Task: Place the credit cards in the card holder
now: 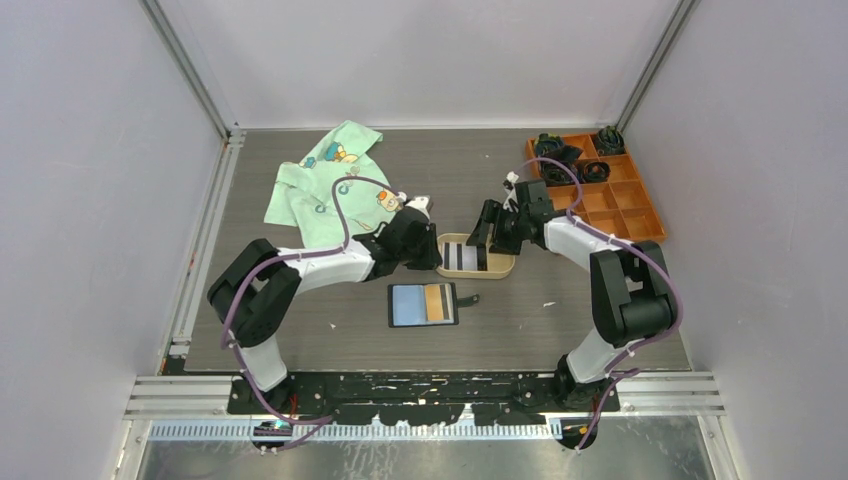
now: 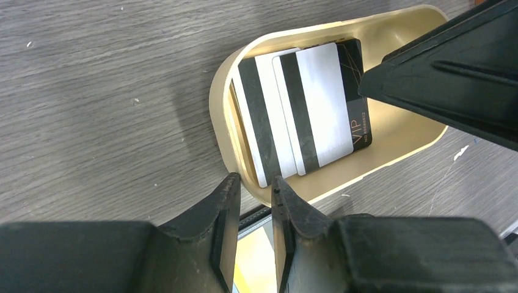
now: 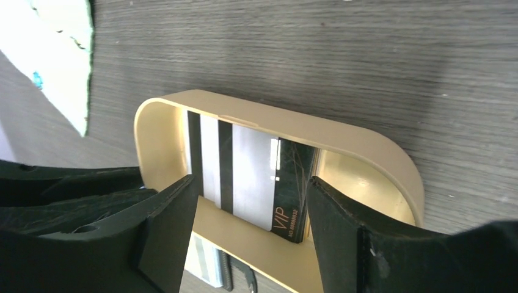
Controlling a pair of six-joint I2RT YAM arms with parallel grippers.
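Observation:
A cream tray [image 1: 505, 268] holds striped white cards [image 2: 321, 104] and a black VIP card [image 3: 286, 220]. My left gripper grips the tray's left end wall between its fingers. My right gripper hangs over the tray with its fingers parted and nothing seen between them. The card holder [image 1: 408, 305] lies open just in front of the tray, with blue, orange and striped sections and a dark tab at its right.
A green printed cloth [image 1: 310, 200] lies at the back left. An orange compartment box [image 1: 625, 200] with dark coils stands at the back right. The table's front left and front right are clear.

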